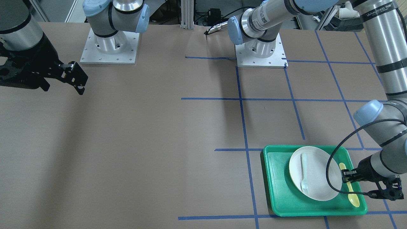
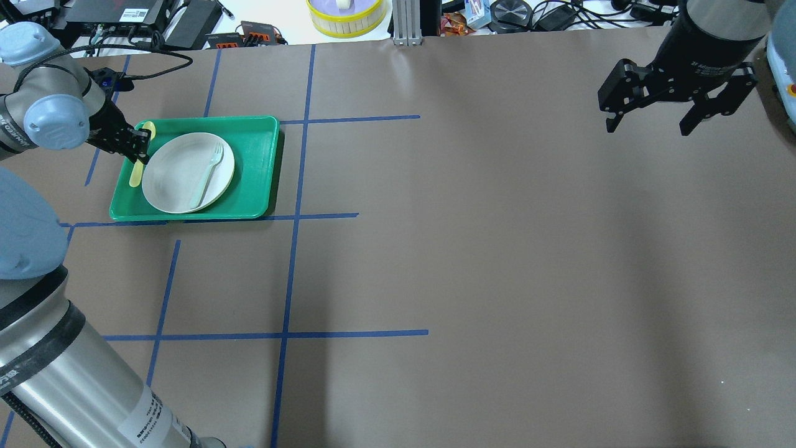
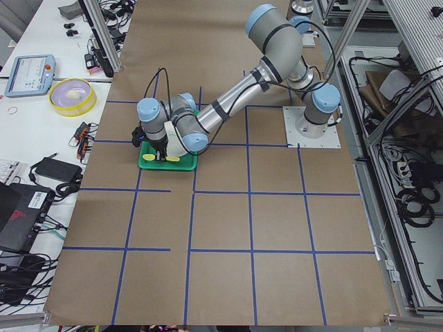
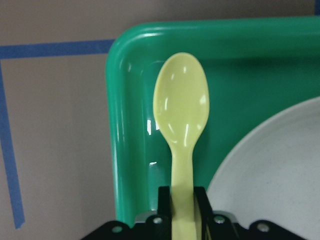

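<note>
My gripper is shut on the handle of a pale yellow plastic spoon (image 4: pixel 181 100), which is over the side of the green tray (image 1: pixel 274 202) beside the white plate (image 1: pixel 320 171). In the top view the spoon (image 2: pixel 135 173) lies along the tray's left side. A light fork (image 2: pixel 205 179) rests on the plate. In the front view the gripper partly covers the spoon's handle, and the spoon's bowl (image 1: pixel 353 199) shows below it.
Another arm's black gripper (image 1: pixel 65 74) hangs at the upper left of the front view. The tabletop (image 1: pixel 145 145) left of the tray is bare apart from blue tape lines. More arm bases (image 1: pixel 267 57) stand along the back edge.
</note>
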